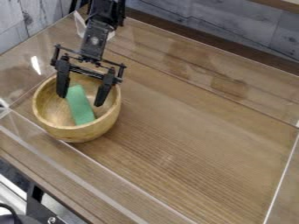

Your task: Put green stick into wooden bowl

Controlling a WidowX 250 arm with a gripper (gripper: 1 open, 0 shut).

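Note:
The green stick (pixel 79 104) lies inside the wooden bowl (pixel 83 133), running lengthwise from the back toward the front wall. Over the bowl's back part, my black gripper (pixel 86 90) is open, with its fingers (pixel 63 87) spread wide on either side of the stick's far end. There is a gap between the stick and each finger, so it is not gripped. The gripper hides part of the bowl's back rim.
Wide bare wooden table (pixel 198 140) stretches to the right of the bowl. Close on the left are the table's edge and a whitish strip, with black cables (pixel 26 201) at the lower left. A grey wall stands behind.

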